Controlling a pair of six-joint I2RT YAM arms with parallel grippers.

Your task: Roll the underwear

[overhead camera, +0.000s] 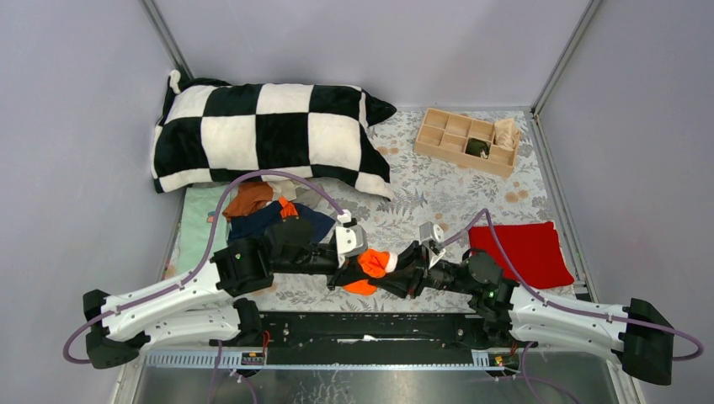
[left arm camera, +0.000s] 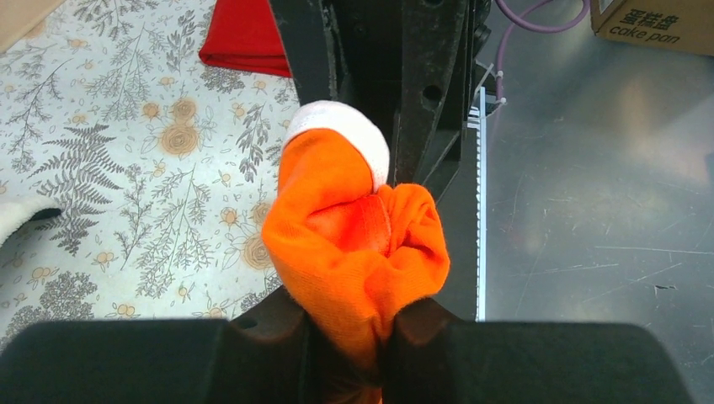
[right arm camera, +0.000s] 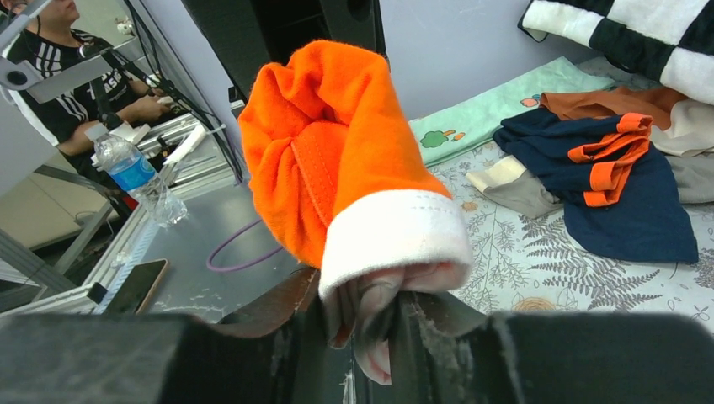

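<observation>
An orange underwear with a white waistband (overhead camera: 376,261) is held up between my two grippers near the table's front middle. In the left wrist view the bunched orange cloth (left arm camera: 354,244) rises from between the fingers of my left gripper, which are closed on it. In the right wrist view the white band (right arm camera: 394,229) sits at the fingers of my right gripper, with pinkish-white fabric hanging between them; these fingers are on the cloth.
A checkered pillow (overhead camera: 282,126) lies at the back left, above folded clothes (overhead camera: 253,219). A wooden divided box (overhead camera: 438,139) is at the back right, a red cloth (overhead camera: 526,252) at the right. The middle of the table is clear.
</observation>
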